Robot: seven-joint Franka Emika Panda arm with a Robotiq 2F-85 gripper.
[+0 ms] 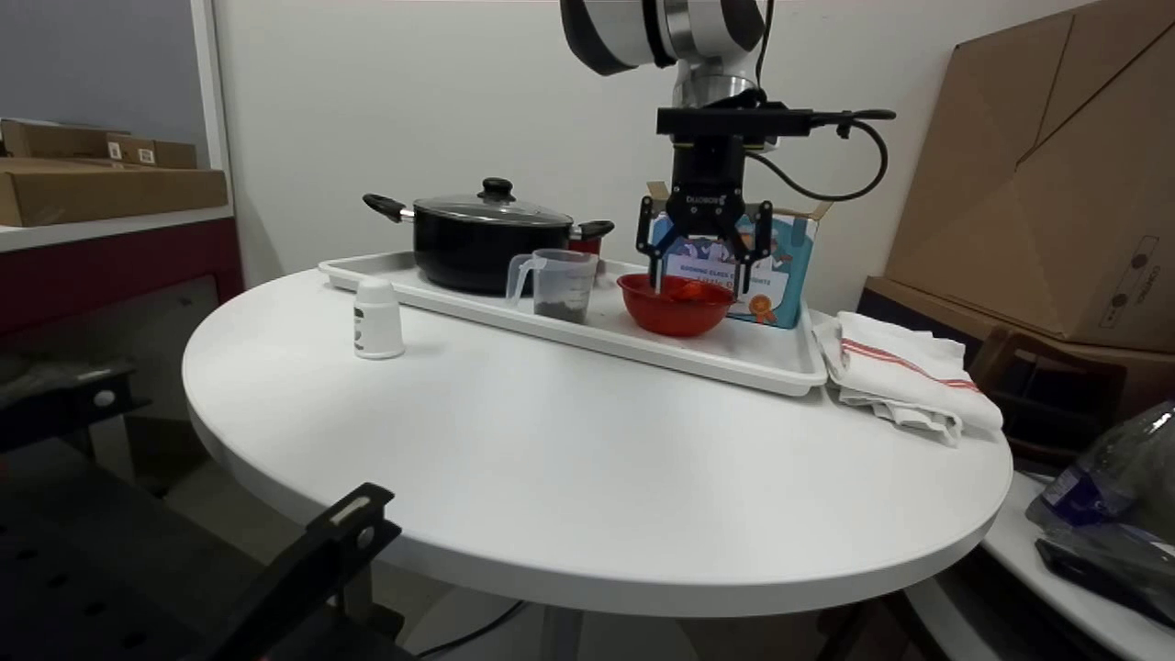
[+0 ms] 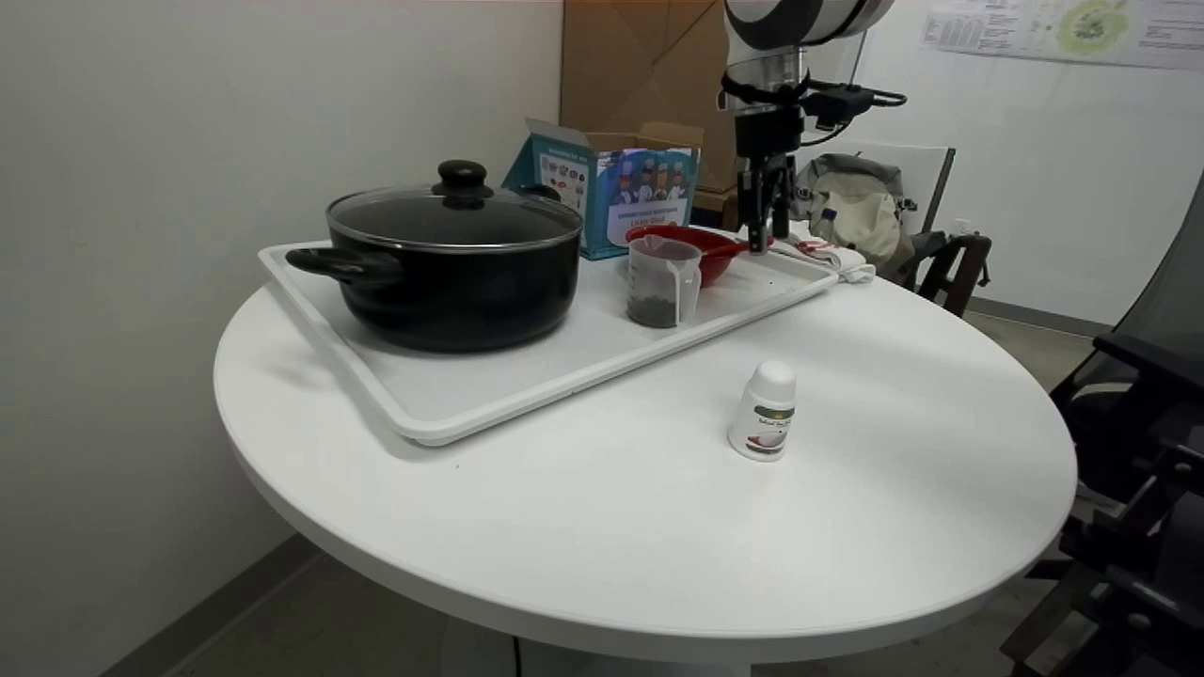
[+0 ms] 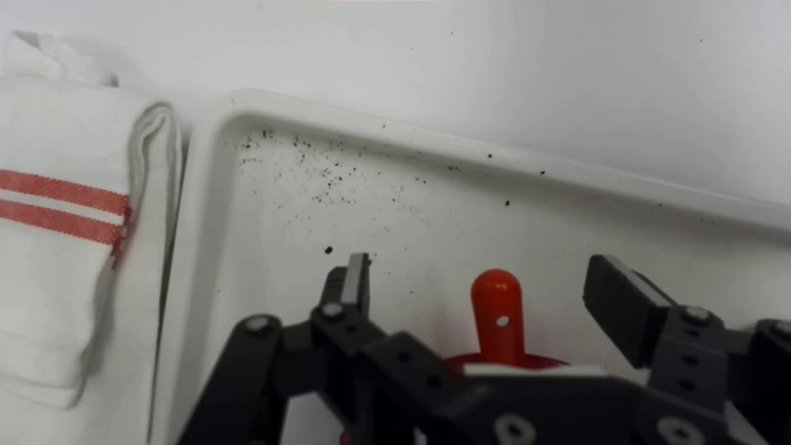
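Note:
My gripper (image 1: 702, 288) stands open at the red bowl (image 1: 675, 315), its fingers level with the rim in exterior view 1. A red utensil handle (image 3: 498, 319) rises between the spread fingers in the wrist view, with gaps on either side. In that view the gripper's own links cover most of the bowl. From the other side, in exterior view 2, the fingers (image 2: 757, 231) are by the end of the utensil that sticks out over the bowl's edge. Nothing is gripped.
The white tray (image 3: 445, 141) holds the bowl, a lidded black pot (image 1: 485, 248), a measuring cup (image 1: 564, 286) with dark contents and a printed box (image 1: 788, 275). Right of it lies a folded towel (image 1: 903, 364). A white bottle (image 1: 377, 319) stands on the open table (image 1: 573, 474).

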